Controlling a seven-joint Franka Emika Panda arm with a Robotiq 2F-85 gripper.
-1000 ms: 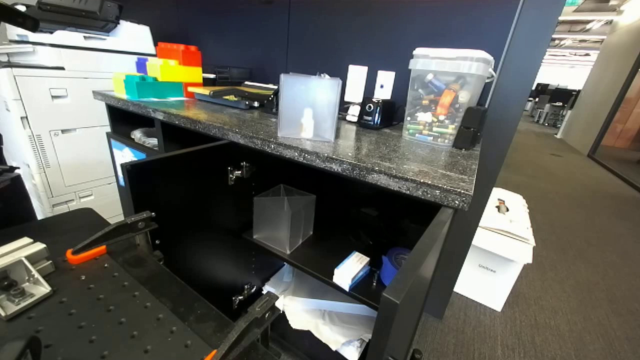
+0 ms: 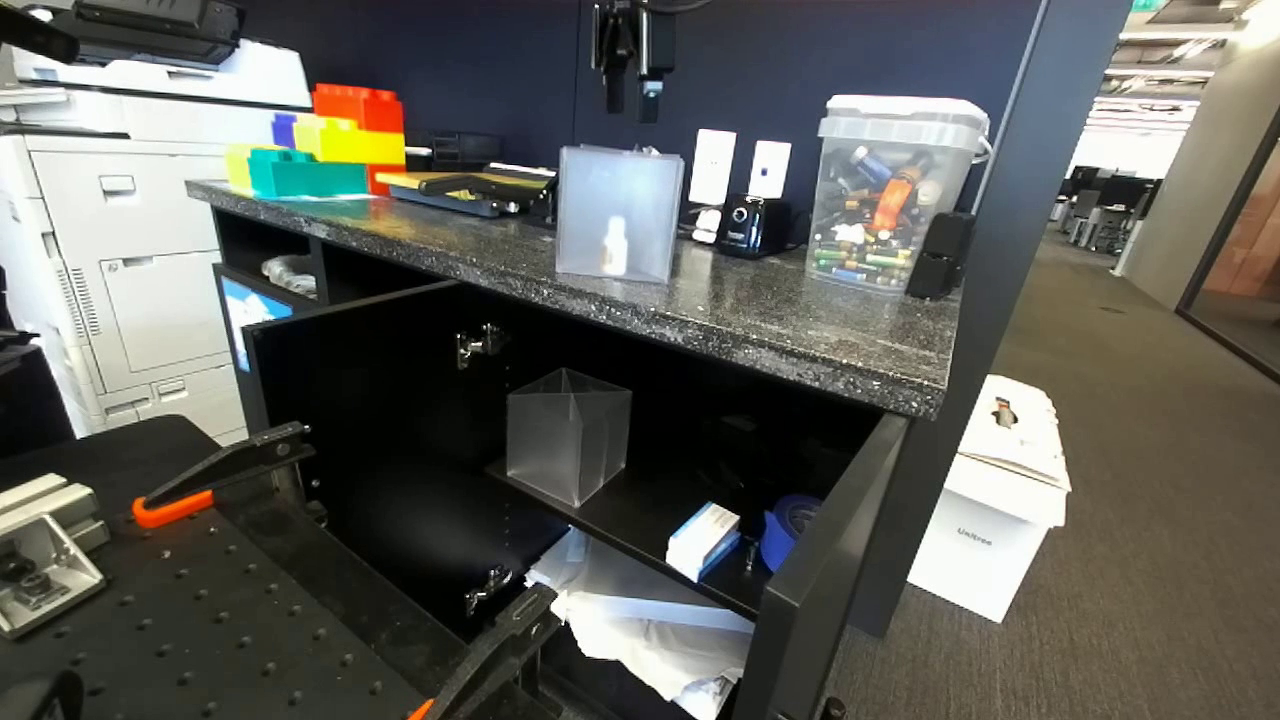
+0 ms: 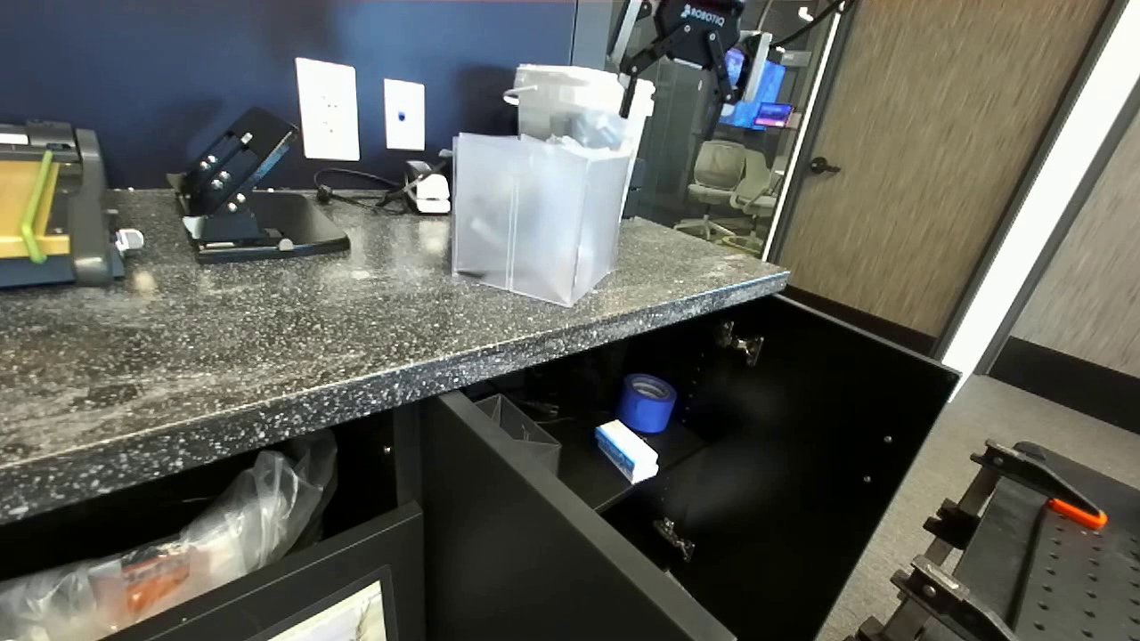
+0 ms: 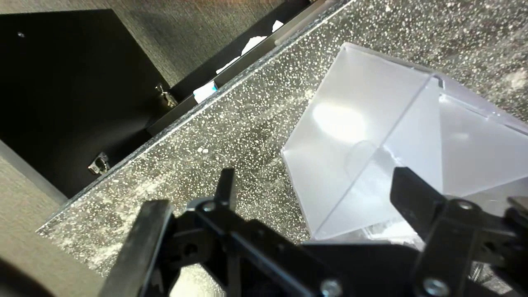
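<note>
On the speckled countertop stands a frosted plastic box (image 2: 619, 216) with something whitish inside. My gripper (image 2: 632, 108) hangs above that box, clear of its top, fingers open and nothing held. In the second exterior view the same box (image 3: 534, 219) sits near the counter's front edge, and the gripper (image 3: 671, 107) is above it and to its right. From the wrist, the box (image 4: 356, 133) fills the right side, partly covered by the right finger. A similar clear box (image 2: 566, 438) rests on the shelf of the open cabinet below.
A tub of batteries (image 2: 894, 198) stands at the counter's right end, a black device (image 2: 756, 226) left of it. Inside the cabinet are a small white-and-blue box (image 2: 704, 540) and blue tape (image 2: 788, 528). Two open cabinet doors (image 2: 828, 576) jut outward. Large toy bricks and a black-and-yellow paper trimmer lie left of the frosted box.
The gripper was out of the first exterior view a second ago; now it has come into the top of it. The boxes, counter items and cabinet look unchanged.
</note>
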